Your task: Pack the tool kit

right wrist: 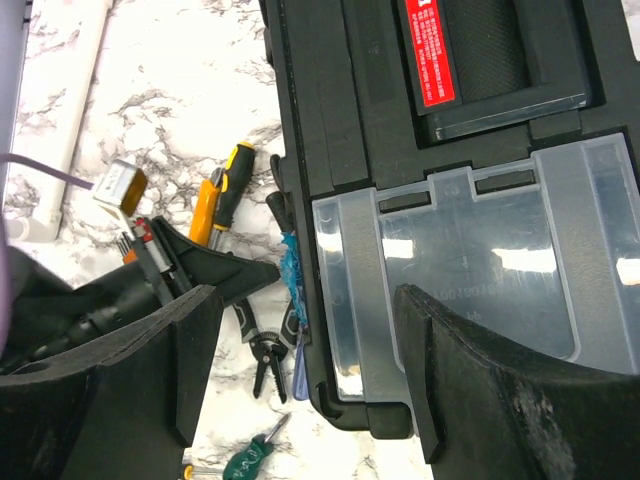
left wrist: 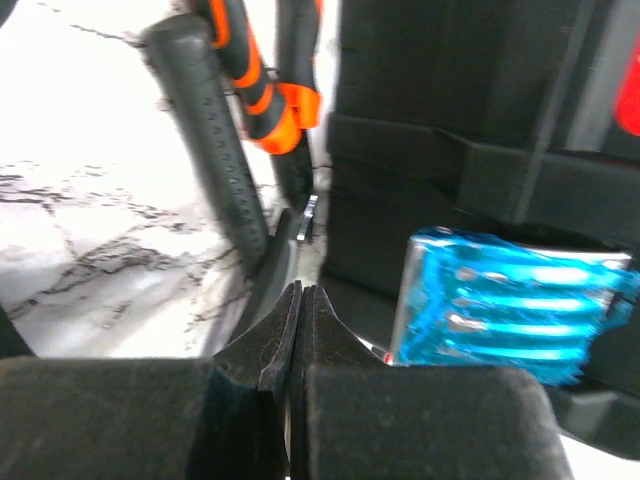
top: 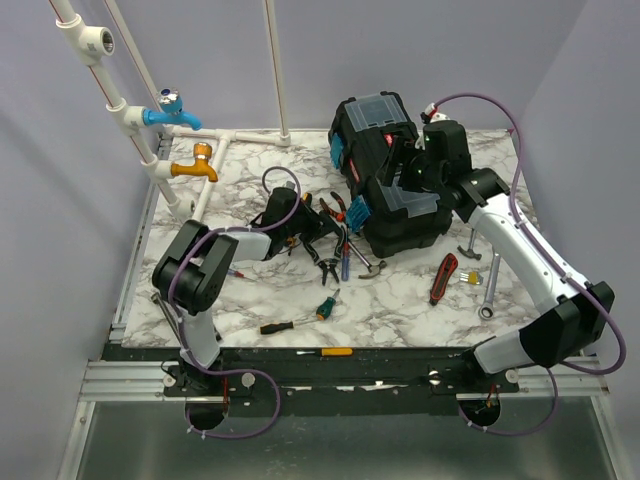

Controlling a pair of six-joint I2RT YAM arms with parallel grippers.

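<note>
A black toolbox with clear lid compartments stands at the back, its lid down. On its left side a blue-wrapped latch juts out. Just left of that latch, my left gripper is low over the tools; its fingertips meet with nothing between them. Above the box lid hangs my right gripper. Its fingers look apart, the lid's corner showing in the gap; whether they press on anything is unclear. Black handles with orange bands lie beside the box, partly hidden by my left arm in the top view.
Pliers, a blue-handled tool and a hammer lie before the box. A green screwdriver is nearer the front; a red knife and a wrench lie to the right. Taps on white pipes rise at left.
</note>
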